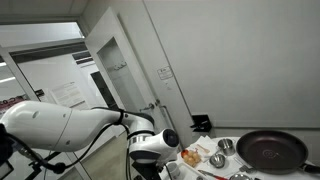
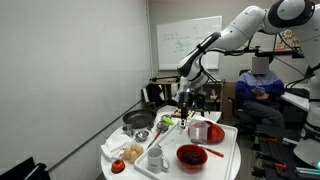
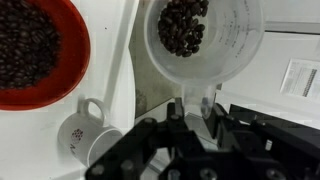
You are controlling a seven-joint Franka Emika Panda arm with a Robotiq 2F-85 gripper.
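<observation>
In the wrist view my gripper is shut on the handle of a clear measuring cup (image 3: 228,62), with dark coffee beans (image 3: 182,25) gathered toward one side inside it. A red bowl (image 3: 82,62), also holding dark beans, lies to the left, apart from the cup. Below that bowl is a white mug (image 3: 88,132). Exterior view 2 shows the red bowl (image 2: 207,150) and white mug (image 2: 155,158) on the white table, with the arm (image 2: 187,80) reaching in from the right. The arm's own body hides the fingertips in exterior view 1.
A black pan (image 1: 272,150) rests on the table near the wall, with small metal cups (image 1: 226,146) beside it. Round items (image 2: 133,152) lie left of the mug. A person (image 2: 262,98) sits at the back right. The table's front right is mostly clear.
</observation>
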